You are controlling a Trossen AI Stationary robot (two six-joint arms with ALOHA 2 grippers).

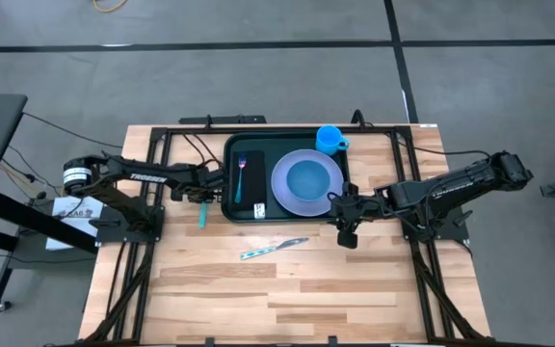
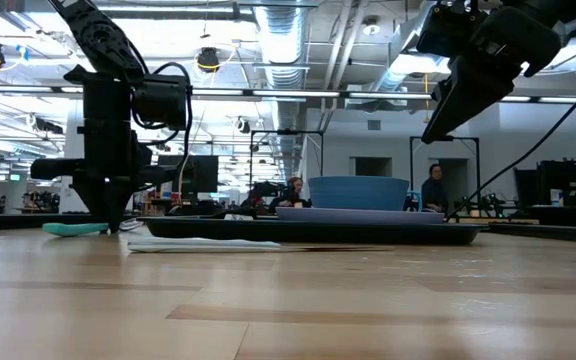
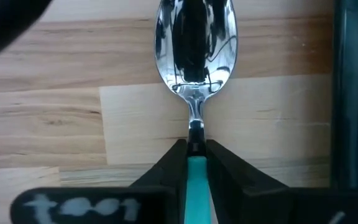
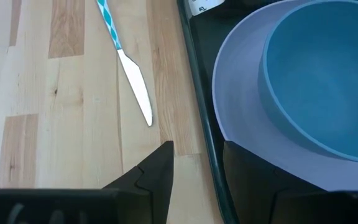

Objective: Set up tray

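In the left wrist view my left gripper is shut on the spoon, gripping it where the teal handle meets the metal neck. The spoon is over the table, just left of the black tray. On the tray are a lilac plate with a blue bowl on it, a blue cup at the back right, and a fork on a dark napkin. A knife lies on the table in front of the tray. My right gripper stands open above the tray's front edge, empty.
Bare wooden table stretches across the front. Black frame rails run along both sides of the table. The tray's raised rim stands close beside the left gripper.
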